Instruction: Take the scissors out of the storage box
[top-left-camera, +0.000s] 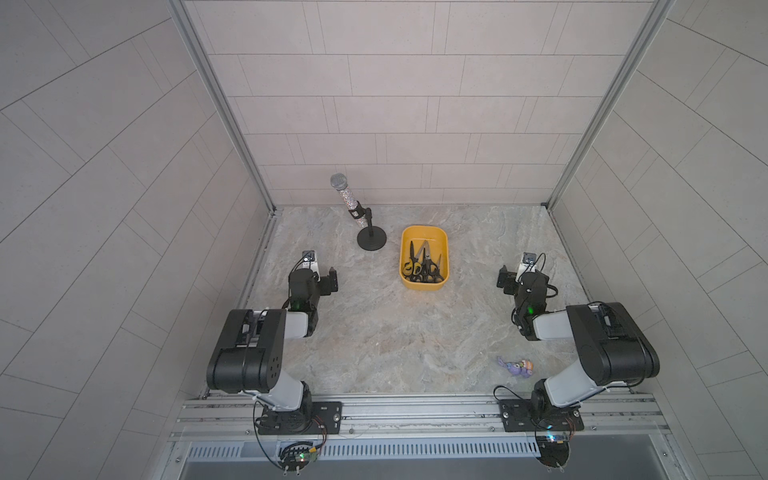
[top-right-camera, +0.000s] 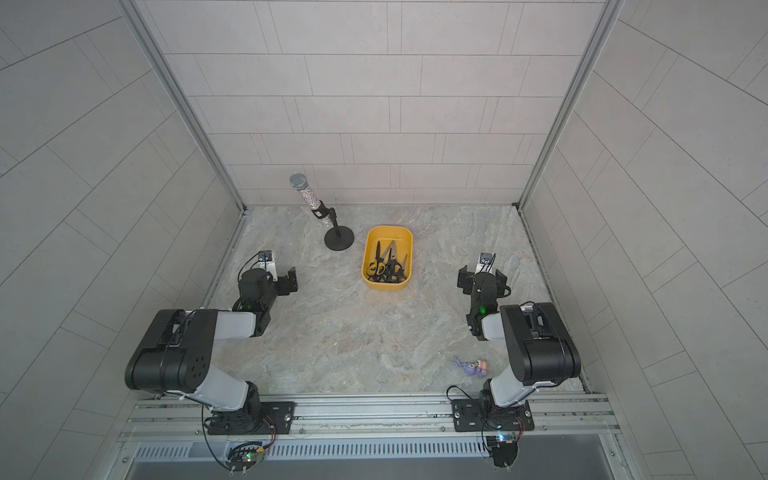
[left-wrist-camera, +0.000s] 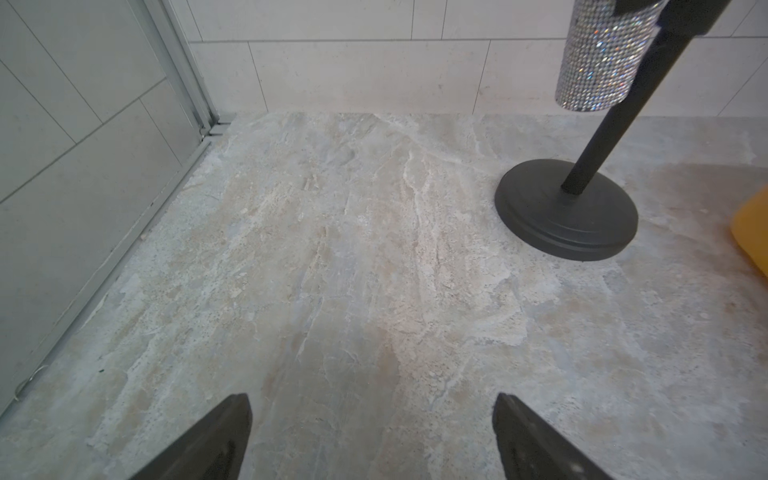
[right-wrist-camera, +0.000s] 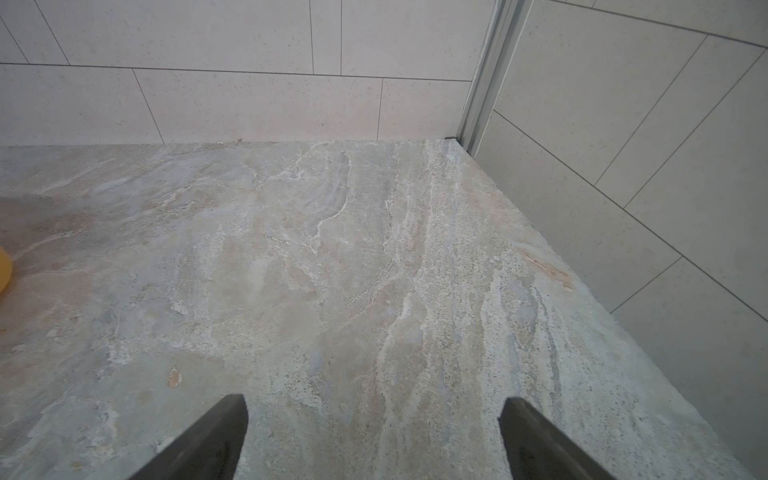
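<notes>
A yellow storage box (top-left-camera: 424, 233) sits at the middle back of the table, holding several scissors (top-left-camera: 422, 264) with black handles, piled together. My left gripper is open and empty over bare table, left of the box and in front of the microphone. My right gripper stands open with nothing between its fingers, to the right of the box. Only the yellow edge of the box shows at the sides of the two wrist views.
A glittery microphone on a black stand (top-left-camera: 371, 237) stands left of the box. A small purple-and-orange toy (top-left-camera: 516, 367) lies near the front right. Tiled walls enclose the back and sides. The middle front of the table is clear.
</notes>
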